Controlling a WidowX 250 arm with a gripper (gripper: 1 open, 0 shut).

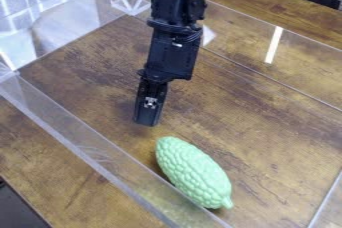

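My black gripper [150, 107] points down at the wooden floor inside a clear-walled enclosure, left of centre and low against the floor. Its fingers look shut, with nothing visible between them. A pale green, bumpy bitter-melon-shaped object [193, 173] lies on its side near the front, below and to the right of the gripper, apart from it.
Clear plastic walls [80, 142] bound the wooden floor on several sides. A white strip [273, 44] shows at the back right. The middle and right of the floor are clear. Pale fabric hangs at the top left.
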